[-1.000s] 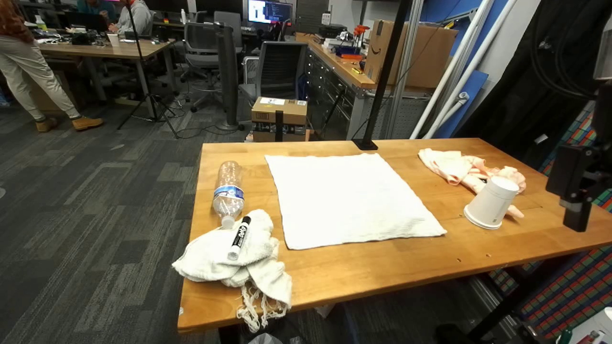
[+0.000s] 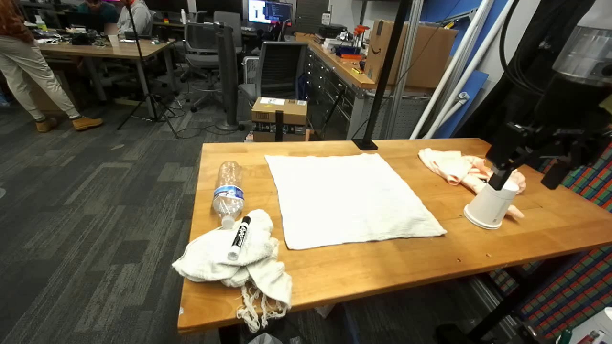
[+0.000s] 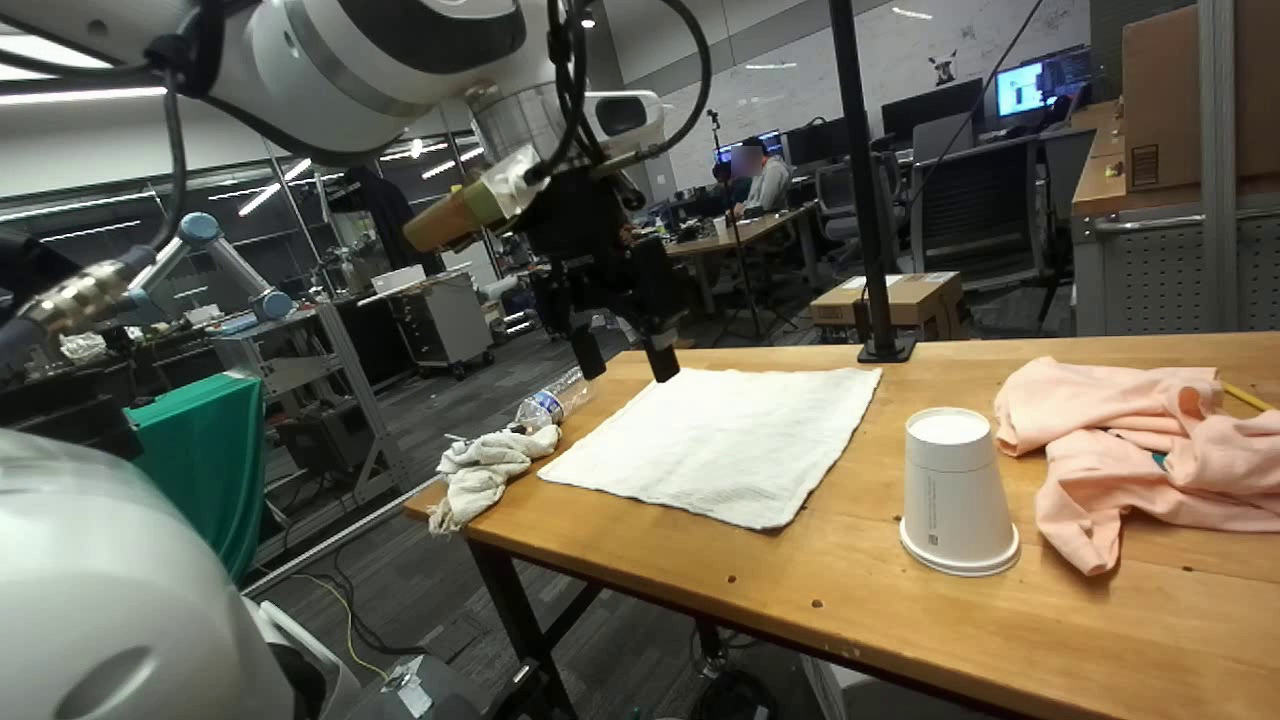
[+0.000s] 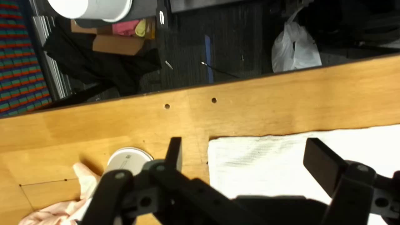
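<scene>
My gripper [image 3: 624, 366] is open and empty, held in the air above the table. In the wrist view its two fingers [image 4: 324, 165] stand wide apart, with table wood and part of a white cloth [image 4: 258, 165] below. That cloth lies flat and spread out in the middle of the table. A white paper cup [image 3: 956, 498] stands upside down to the right of the cloth, in front of a crumpled pink cloth [image 3: 1140, 450]. On the left, a black and white marker [image 2: 239, 238] rests on a bunched white towel [image 2: 212, 255], beside a clear plastic bottle [image 2: 229, 192] lying down.
The wooden table [image 2: 373, 269] has bare room along its front edge and between the flat cloth and the cup. A black pole [image 3: 858, 180] rises from the table's back edge. A cardboard box [image 2: 279, 118] sits beyond it.
In exterior view 1, the gripper has moved left and farther into view, and now overlaps the cup there. The things on the table have not moved.
</scene>
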